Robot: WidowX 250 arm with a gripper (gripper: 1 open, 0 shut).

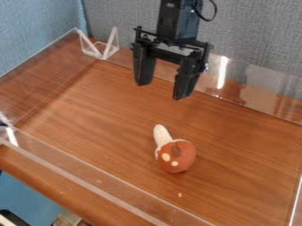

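Observation:
My black gripper [165, 75] hangs over the back middle of the wooden surface, its two fingers wide apart with nothing between them. Below it, toward the front, a toy mushroom [176, 154] with a red-orange, light-spotted cap and a pale stem lies on its side on the wood, apart from the gripper.
Clear low walls border the wooden surface [106, 124] at the back, front left and right. A clear acrylic brace [99, 48] stands at the back left corner. The wood around the mushroom is clear. Small objects at the bottom left edge are too cropped to tell.

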